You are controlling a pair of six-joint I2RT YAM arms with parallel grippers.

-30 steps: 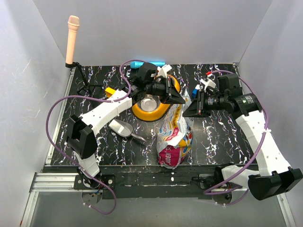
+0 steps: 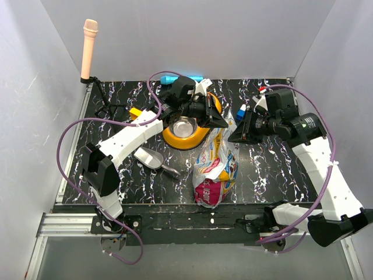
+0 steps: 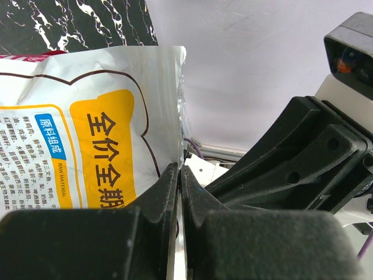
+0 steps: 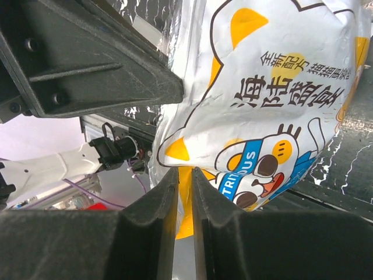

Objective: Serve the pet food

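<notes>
A white, yellow and red pet food bag (image 2: 215, 169) stands upright at the front middle of the counter, its top drawn up into a crumpled peak. At that peak my left gripper is shut on the thin edge of the bag film. My right gripper is at the bag's upper right side; a narrow gap shows between its fingertips, with yellow bag film visible in it. Whether that film is touched there is hard to see. Left of the bag lie a clear scoop (image 2: 150, 158) and, behind, an orange-rimmed bowl (image 2: 175, 142) that looks empty.
A blue cylinder (image 2: 173, 79) lies along the back edge. A small blue-capped item (image 2: 240, 112) stands behind my right gripper. On the left, a microphone-like object (image 2: 88, 49) rises on a tripod. The counter's front right is clear.
My right gripper moved slightly right. The bag's upper folds shifted with this, while the left arm stayed still.
</notes>
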